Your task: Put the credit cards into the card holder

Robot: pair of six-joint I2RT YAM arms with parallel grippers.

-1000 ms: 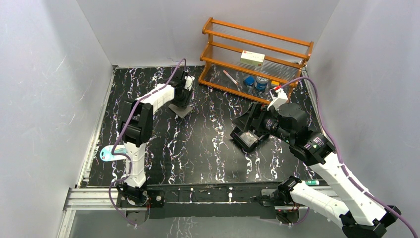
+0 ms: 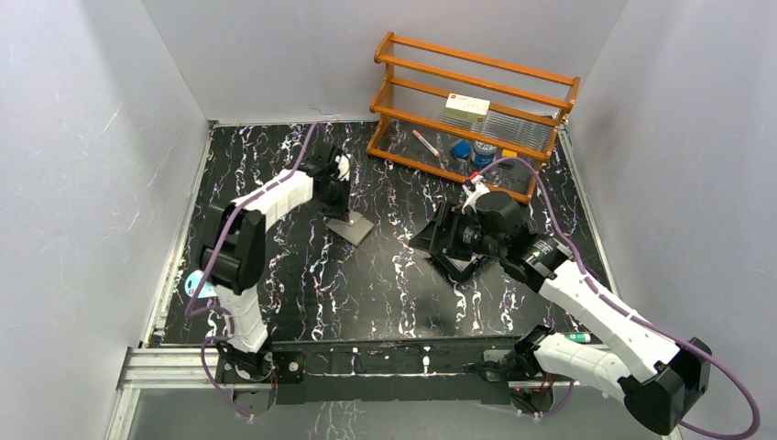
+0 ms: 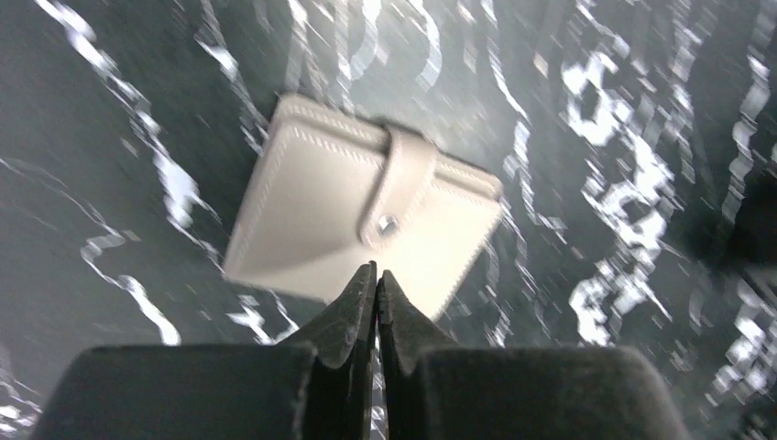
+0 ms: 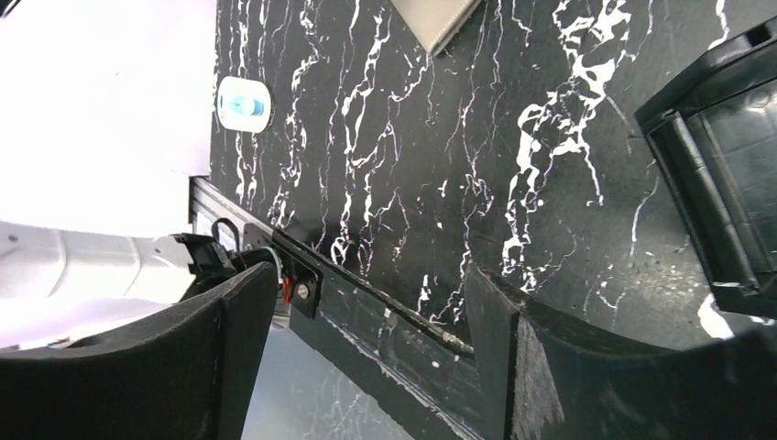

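Observation:
The beige card holder lies flat on the black marbled table, left of the middle. Its strap and snap are closed in the left wrist view, where the holder fills the centre. My left gripper is shut, nothing showing between its fingers, its tips over the holder's near edge; whether they touch it I cannot tell. Part open, the fingers of my right gripper have nothing between them; that gripper hangs over the table right of the holder. No credit card can be made out.
A black box sits partly hidden under my right gripper. At the back right stands a wooden rack with small items. A blue-and-white object lies beside the left arm. Table between the holder and the front edge is clear.
The card holder has shifted toward the front right, with my left gripper moving along at it. My right arm has swung left and forward, its gripper now closer to the middle.

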